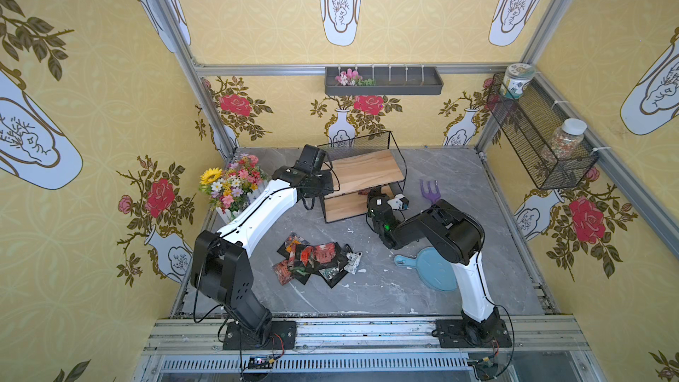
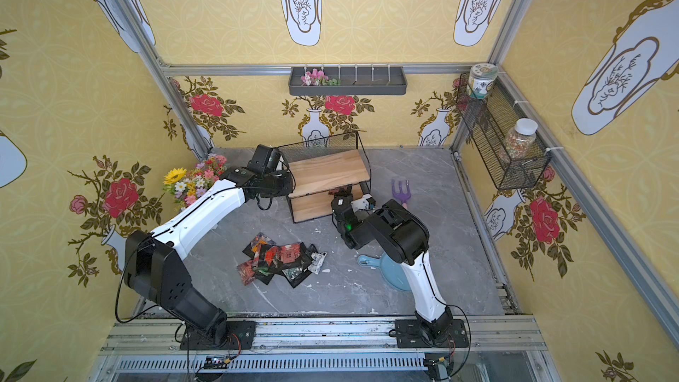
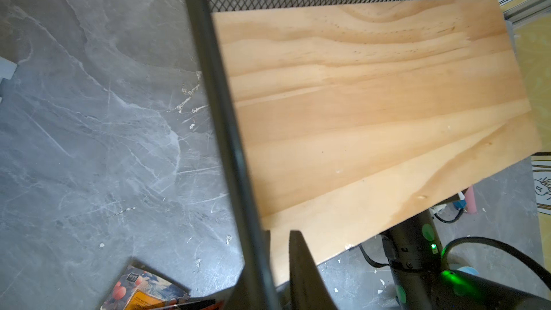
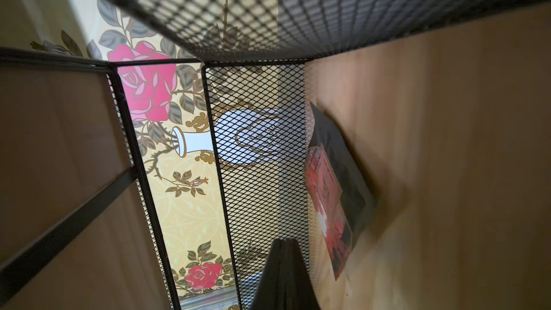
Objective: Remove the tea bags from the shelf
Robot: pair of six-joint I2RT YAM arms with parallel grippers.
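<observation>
A two-tier shelf of wood boards and black mesh [image 1: 360, 168] stands at the back middle of the table; its upper board [image 3: 373, 103] is bare. On the lower board lies one dark tea bag with a red label [image 4: 330, 186], close to the mesh side. My right gripper reaches into the lower tier, shut, nothing showing between its fingers, apart from the bag. At the shelf's left post my left gripper is shut, partly hidden behind the black frame bar; nothing shows in it. Several tea bags [image 1: 314, 260] lie piled on the table in front.
A flower bunch [image 1: 237, 182] stands left of the shelf. To the right lie a purple fork [image 1: 430, 191] and a blue round pan-like item [image 1: 437, 270]. A mesh wall basket [image 1: 541, 134] holds jars. The table's front middle is otherwise clear.
</observation>
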